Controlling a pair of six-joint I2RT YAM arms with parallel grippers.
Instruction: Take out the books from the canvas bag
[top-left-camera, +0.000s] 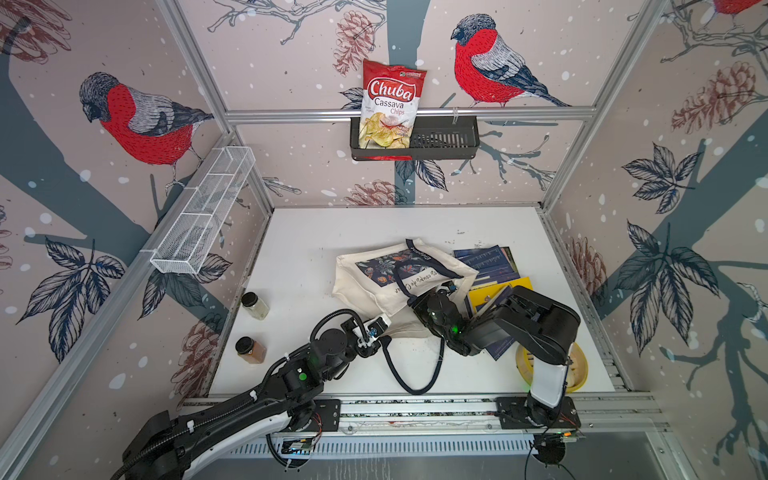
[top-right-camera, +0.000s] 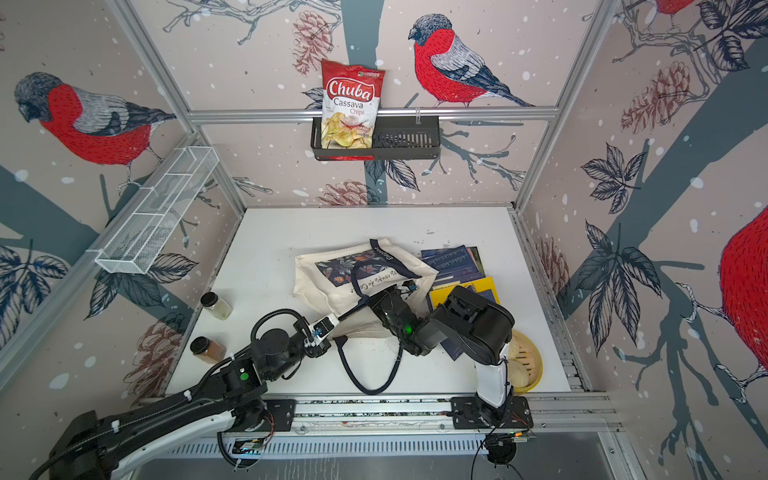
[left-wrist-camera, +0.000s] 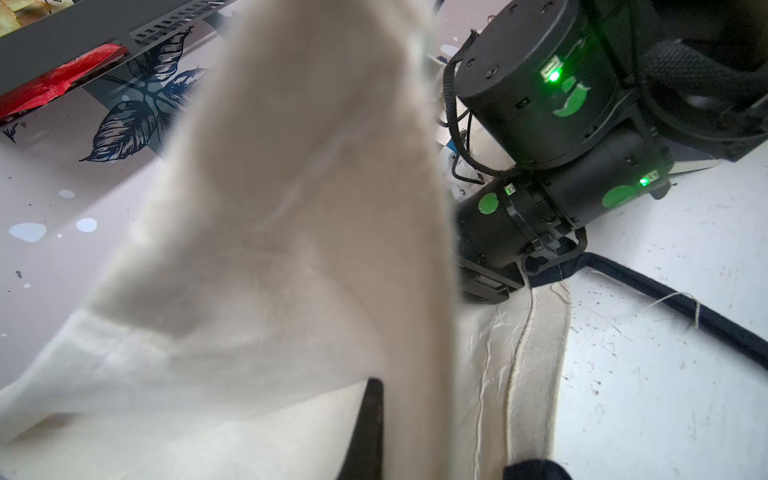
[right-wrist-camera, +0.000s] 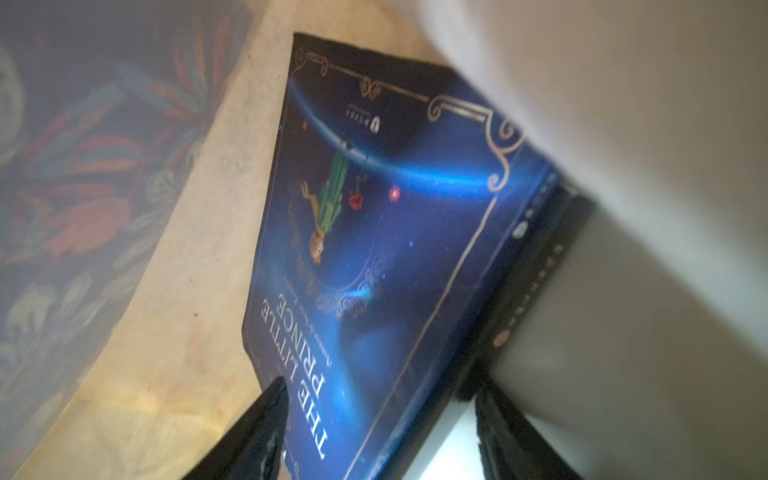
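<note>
The cream canvas bag (top-left-camera: 370, 301) lies on the table with its mouth toward the arms. In the left wrist view, raised canvas (left-wrist-camera: 304, 240) covers most of my left gripper, whose dark fingers (left-wrist-camera: 368, 436) are shut on the bag's edge. My right gripper is inside the bag, its fingers apart. A blue book (right-wrist-camera: 360, 240) titled The Little Prince runs down between them, with another dark book (right-wrist-camera: 524, 296) under it; contact cannot be told. Several books (top-left-camera: 486, 262) lie to the right of the bag, one with a yellow cover (top-left-camera: 520, 285).
A navy strap (top-left-camera: 416, 391) loops toward the table's front edge. Two jars (top-left-camera: 254, 305) stand at left, and a yellow round basket (top-left-camera: 582, 369) sits at front right, partly behind the right arm. The table's back left is clear.
</note>
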